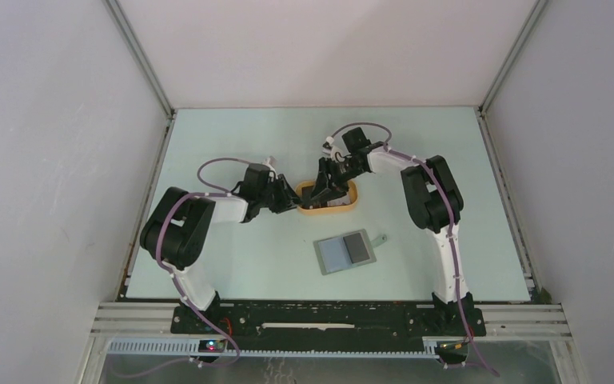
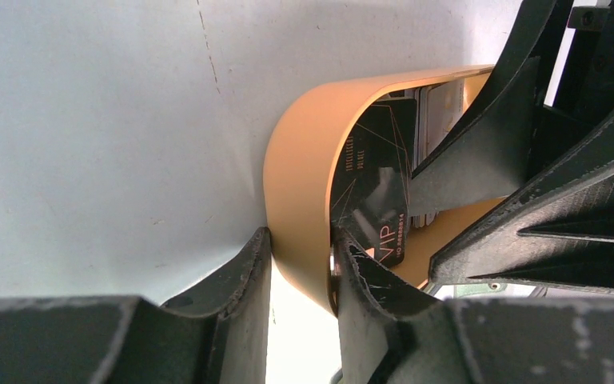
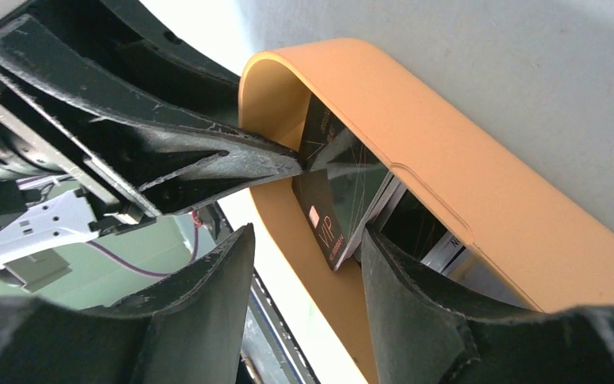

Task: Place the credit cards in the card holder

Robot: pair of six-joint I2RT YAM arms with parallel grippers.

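An orange oval tray (image 1: 345, 210) holds the cards, standing on edge and leaning. One black card marked VIP (image 2: 380, 180) is at the tray's left end, with more cards stacked behind it. My left gripper pinches the tray's curved end wall, one finger outside and one inside. Inside the tray, my right gripper has its fingers apart. Its one fingertip (image 3: 373, 240) is close to the edges of the leaning cards; nothing is clearly clamped. The grey card holder (image 1: 344, 253), with blue and black pockets, lies in front of the tray.
A small tab (image 1: 379, 240) sticks out at the holder's right side. The white table (image 1: 232, 276) is clear around tray and holder. Both hands are crowded together over the tray, nearly touching.
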